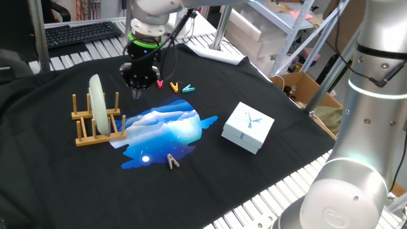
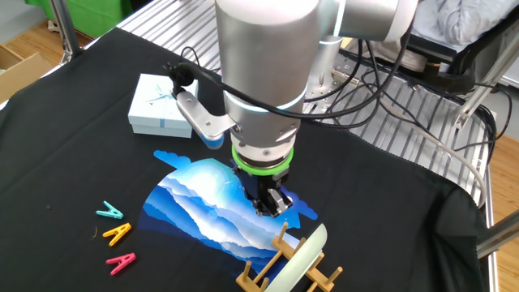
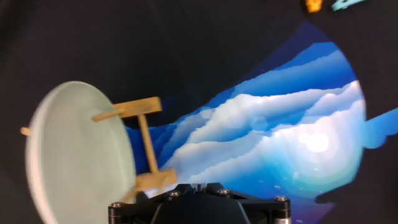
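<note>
A pale green plate [image 1: 98, 105] stands on edge in a wooden dish rack [image 1: 102, 140] at the left of the black cloth. My gripper [image 1: 136, 95] hangs in the air above and beyond the rack, apart from the plate. In the wrist view the plate [image 3: 84, 149] fills the left side, and part of the rack [image 3: 148, 143] shows beside it. The gripper's fingertips [image 3: 194, 187] sit close together at the bottom edge; the gripper looks shut, with nothing visible between them.
A blue cloud-patterned mat [image 1: 166, 127] lies right of the rack, with a grey-brown clothespin [image 1: 172, 161] at its near edge. A white box [image 1: 248, 127] stands farther right. Red, yellow [image 2: 117, 234] and teal [image 2: 109, 211] clothespins lie on the cloth. The front cloth is otherwise clear.
</note>
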